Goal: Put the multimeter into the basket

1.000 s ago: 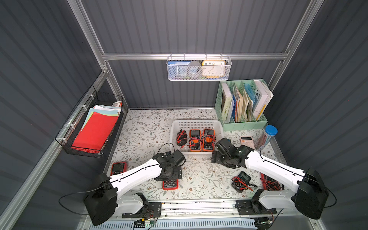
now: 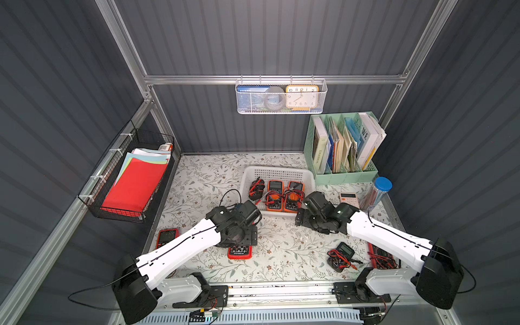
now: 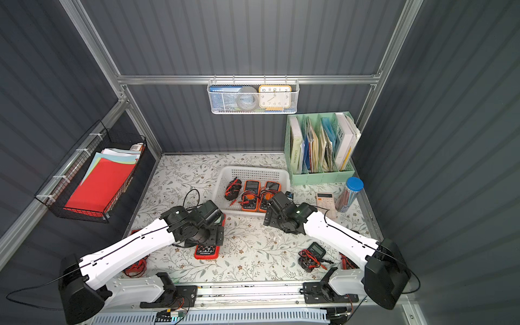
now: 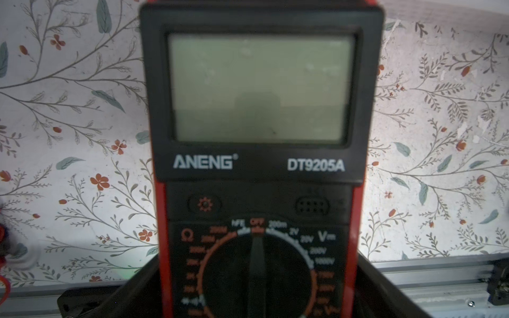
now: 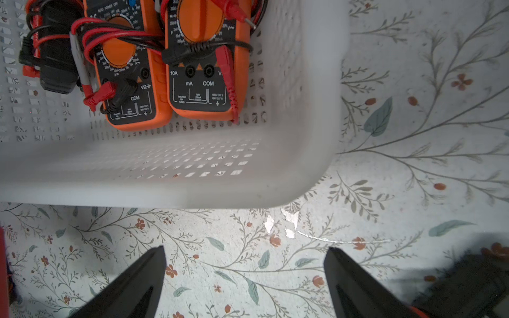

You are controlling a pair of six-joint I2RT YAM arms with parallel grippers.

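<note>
A red-cased ANENG DT9205A multimeter [image 4: 260,90] fills the left wrist view, between the blurred fingers of my left gripper, which is shut on it; in the top views it hangs under that gripper [image 2: 238,238], left of centre. The white perforated basket [image 5: 318,106] at the back centre holds two orange multimeters [image 5: 204,79] with coiled leads and a dark cased one [image 5: 55,63]. My right gripper is over the table just outside the basket's front right corner, open, nothing between its fingers.
A green file organizer [image 2: 346,176], a calculator [image 2: 348,201] and a blue-lidded jar [image 2: 382,184] stand at the right. Other meters lie at the front right [image 2: 338,260] and far left [image 2: 166,235]. A black wire tray [image 2: 116,214] hangs at the left.
My left gripper and the red multimeter rose. The right gripper moved slightly left and back.
</note>
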